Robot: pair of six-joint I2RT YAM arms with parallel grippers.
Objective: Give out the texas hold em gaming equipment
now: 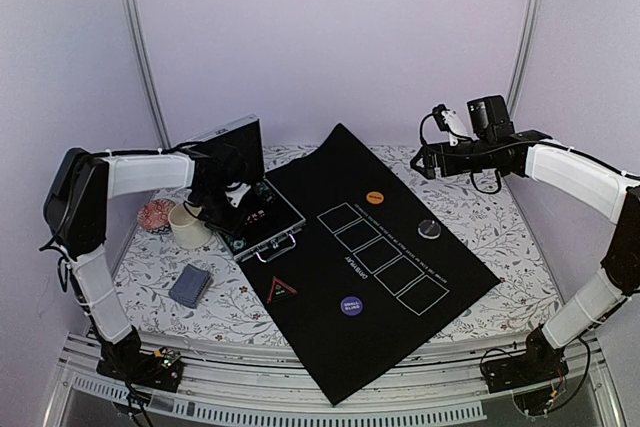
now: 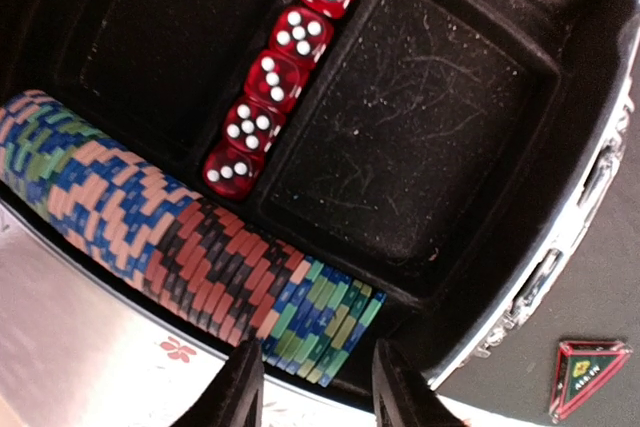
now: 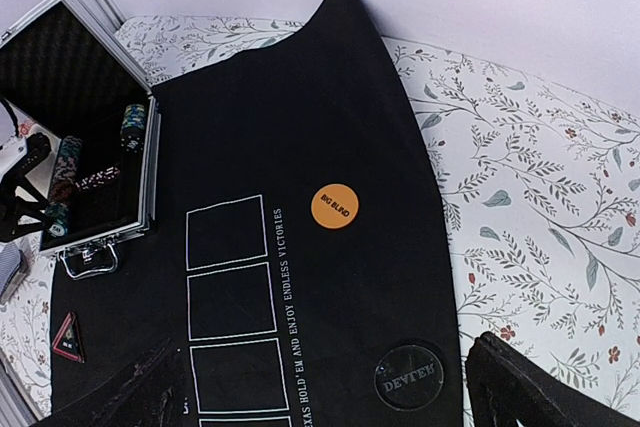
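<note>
The open chip case (image 1: 285, 212) stands at the mat's left, holding a long row of poker chips (image 2: 190, 237) and a line of red dice (image 2: 277, 77). My left gripper is down in the case, its fingers either side of the green-and-blue end of the row, shut on chips. My right gripper (image 1: 428, 165) hangs open and empty over the table's right side. The black mat (image 1: 350, 357) carries an orange big blind button (image 3: 334, 205), a purple small blind button (image 1: 351, 306), a dealer button (image 3: 408, 377) and a triangular all-in marker (image 2: 585, 372).
Left of the case are a cream cup (image 1: 189, 235) and a red patterned dish (image 1: 155, 213). A grey-blue box (image 1: 190, 285) lies in front of them. The mat's middle, with printed card outlines, is clear of loose objects.
</note>
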